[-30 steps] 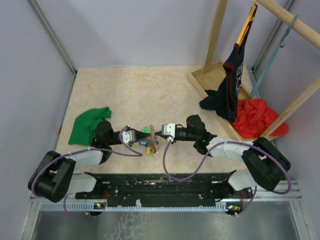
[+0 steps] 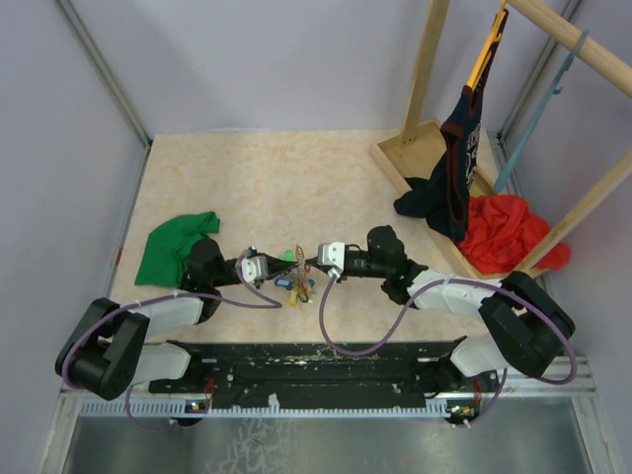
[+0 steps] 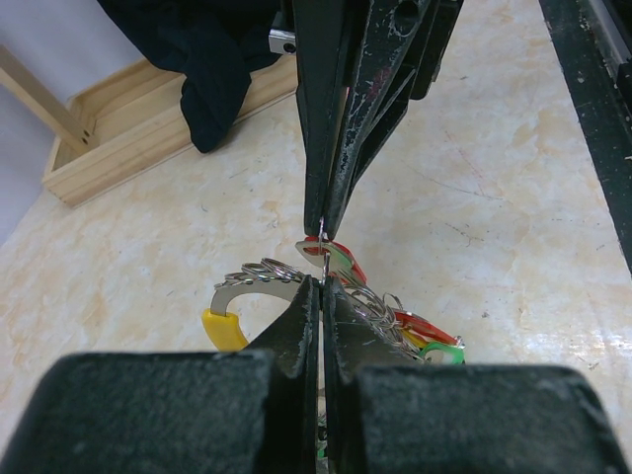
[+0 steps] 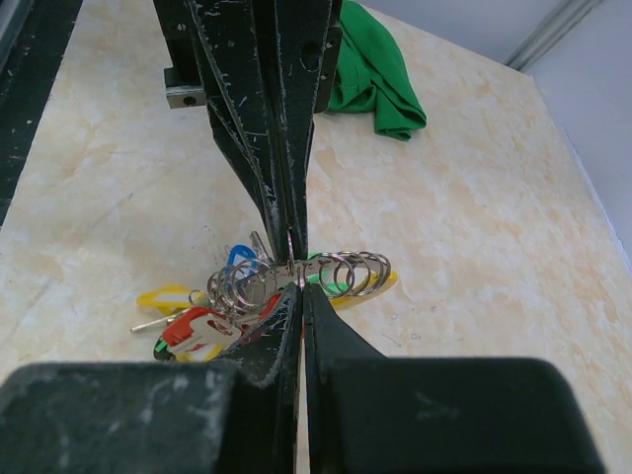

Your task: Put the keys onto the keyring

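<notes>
My two grippers meet over the table centre around a bunch of keys and wire rings. My left gripper is shut at the rings, a thin metal piece at its tips. My right gripper is shut too, facing it, with thin metal at its tips. Coiled rings [image 4: 360, 272] and coloured keys, including a yellow-handled one [image 3: 223, 330] and a red one [image 4: 193, 326], hang and lie just below. Whether a key is threaded on a ring I cannot tell.
A green cloth [image 2: 168, 252] lies at the left. At the right stands a wooden rack [image 2: 405, 158] with dark cloth [image 2: 444, 197] and red cloth [image 2: 504, 237]. The back middle of the table [image 2: 276, 178] is clear.
</notes>
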